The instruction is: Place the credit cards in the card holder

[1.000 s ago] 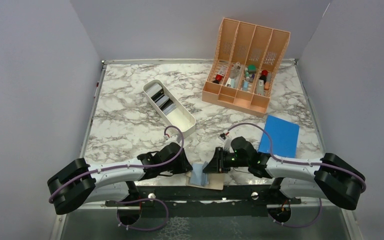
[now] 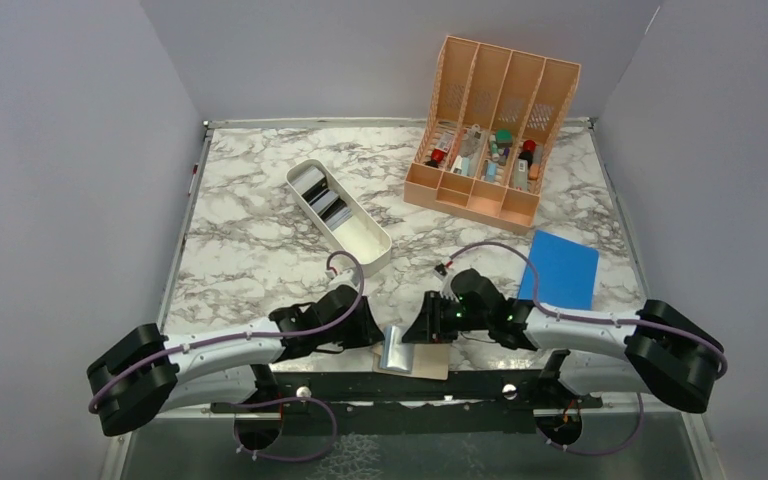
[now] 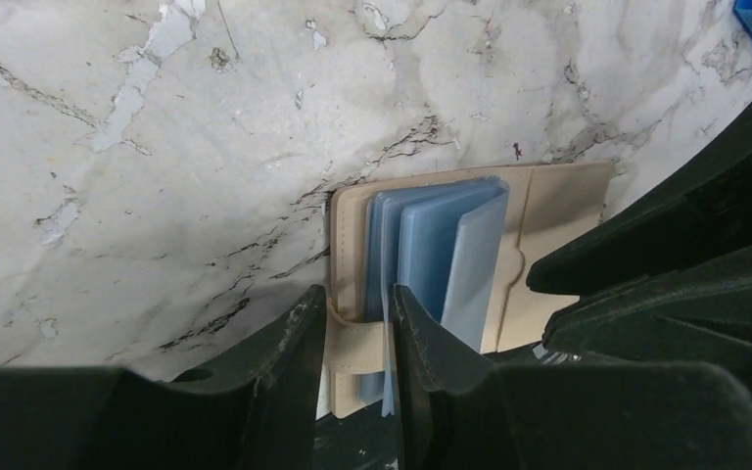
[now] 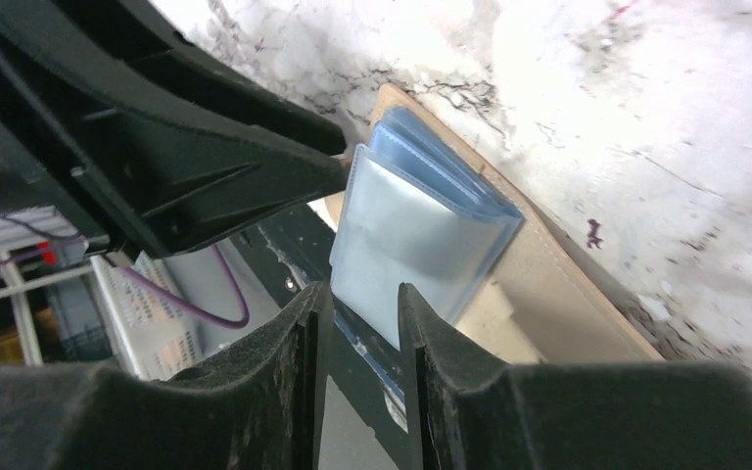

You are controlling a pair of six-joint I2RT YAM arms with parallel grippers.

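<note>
The beige card holder (image 2: 429, 364) lies open at the front edge of the table, its blue-tinted clear sleeves (image 3: 431, 245) fanned upright in the left wrist view. My left gripper is part open at the holder's near left side, a thin sleeve edge between its fingertips. My right gripper is part open just over the front sleeve (image 4: 415, 245), nothing clearly held. In the top view, a white tray (image 2: 364, 240) holds several grey and dark cards (image 2: 325, 200).
An orange compartment organizer (image 2: 470, 205) full of small items stands at the back right. A blue mat (image 2: 560, 270) lies at the right. The left part of the marble table (image 2: 230, 240) is clear.
My right gripper has shifted slightly down, back and to the left over the last second. The left arm has moved slightly. The tray and organizer have not moved.
</note>
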